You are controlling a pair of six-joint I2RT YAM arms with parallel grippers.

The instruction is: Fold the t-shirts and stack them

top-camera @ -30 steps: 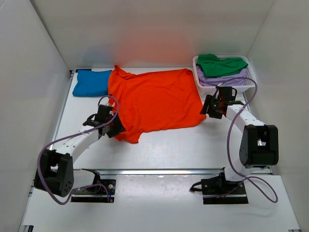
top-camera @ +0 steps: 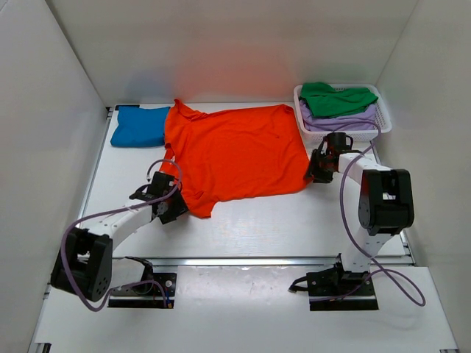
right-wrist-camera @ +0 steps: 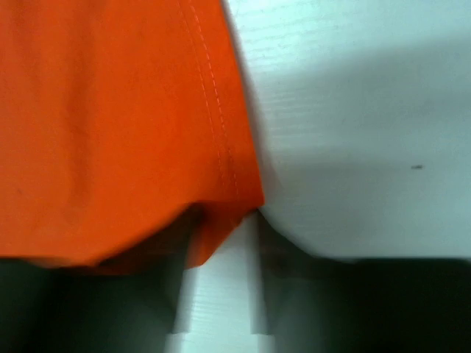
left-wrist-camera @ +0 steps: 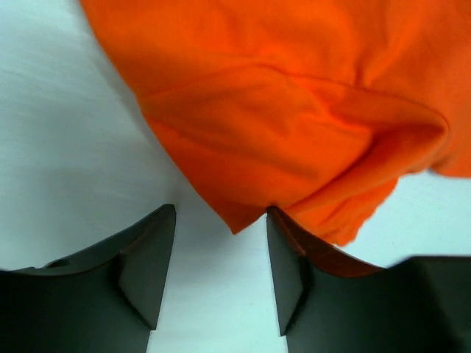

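Note:
An orange t shirt [top-camera: 239, 154] lies spread on the white table, its near left sleeve [left-wrist-camera: 250, 140] slightly rumpled. At that sleeve my left gripper is part open, with the sleeve's corner reaching between its fingertips and nothing pinched. At the shirt's near right hem corner [right-wrist-camera: 221, 176], my right gripper is also part open; the corner of cloth sits between its blurred fingers. A folded blue t shirt [top-camera: 140, 126] rests at the far left of the table.
A white basket [top-camera: 297, 110] at the far right holds a green cloth [top-camera: 335, 101] and a purple cloth [top-camera: 340, 123]; my right arm is close to its near edge. Bare table [top-camera: 257, 228] lies in front of the orange shirt.
My left gripper has moved toward the front of the table along the sleeve. The right arm has shifted a little to the left at the hem corner. The orange shirt looks unmoved.

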